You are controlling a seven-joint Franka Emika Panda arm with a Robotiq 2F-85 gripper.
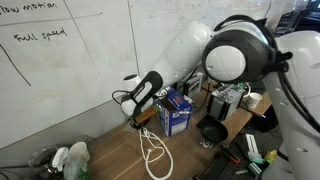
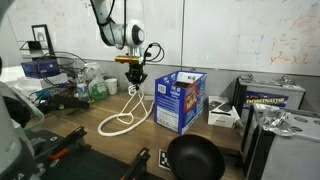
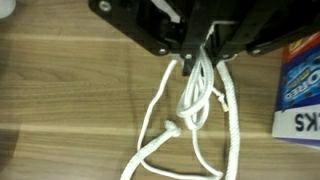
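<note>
A white rope (image 2: pixel 128 115) lies in loops on the wooden table, its upper part lifted off the surface. My gripper (image 2: pixel 136 79) is above the table and shut on a folded bunch of that rope (image 3: pixel 198 90). In the wrist view the fingertips (image 3: pixel 188 60) meet at the top of the bunch, while a knotted end (image 3: pixel 172 130) and loose strands trail below. Exterior view 1 shows the rope (image 1: pixel 155 160) hanging from the gripper (image 1: pixel 137 122) down to the table.
A blue snack box (image 2: pixel 180 101) stands beside the rope. Toward the front is a black pan (image 2: pixel 195 157). Bottles and a white cup (image 2: pixel 111 86) stand at the left, and a foil-topped appliance (image 2: pixel 275 140) at the right. Bare table (image 3: pixel 80 90) shows left of the rope.
</note>
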